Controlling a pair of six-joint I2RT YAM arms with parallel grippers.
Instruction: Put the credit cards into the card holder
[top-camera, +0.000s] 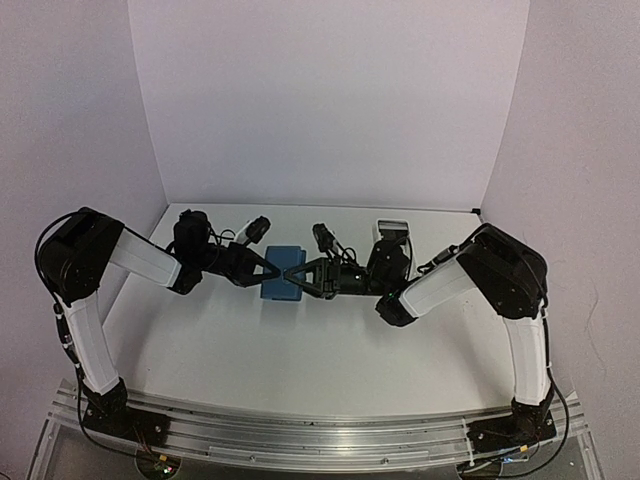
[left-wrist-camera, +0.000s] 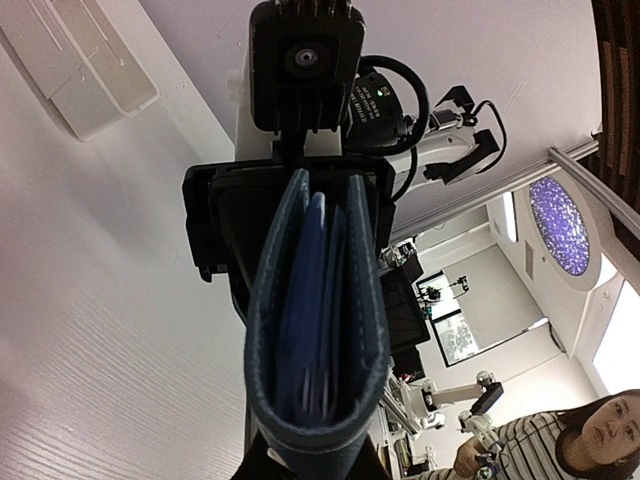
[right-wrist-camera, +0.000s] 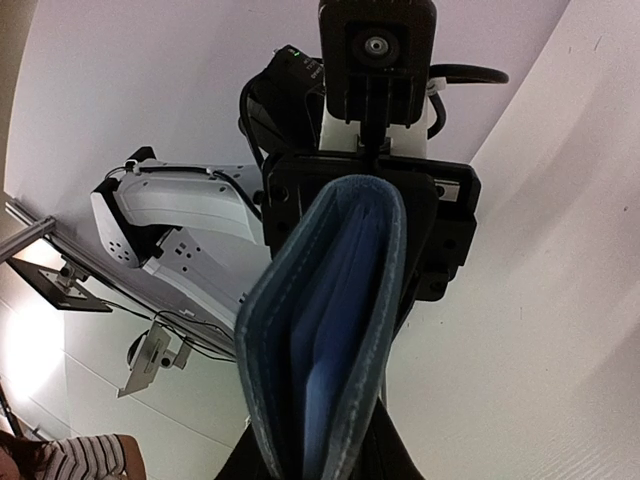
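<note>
A blue card holder (top-camera: 284, 283) is held up between the two arms near the middle of the table. My left gripper (top-camera: 277, 271) is shut on its left side. From the right, my right gripper (top-camera: 288, 273) reaches over the holder's other side; whether its fingers are clamped there is unclear. Seen edge-on in the left wrist view, the holder (left-wrist-camera: 262, 350) is folded in a narrow U with blue layers inside. In the right wrist view the holder (right-wrist-camera: 262, 340) fills the space in front of that gripper, hiding most of its fingers. I cannot make out separate cards.
Behind the right arm stands a pale box (top-camera: 392, 228), partly hidden by the arm. A translucent tray (left-wrist-camera: 95, 95) shows at the upper left of the left wrist view. The front of the white table (top-camera: 300, 365) is bare.
</note>
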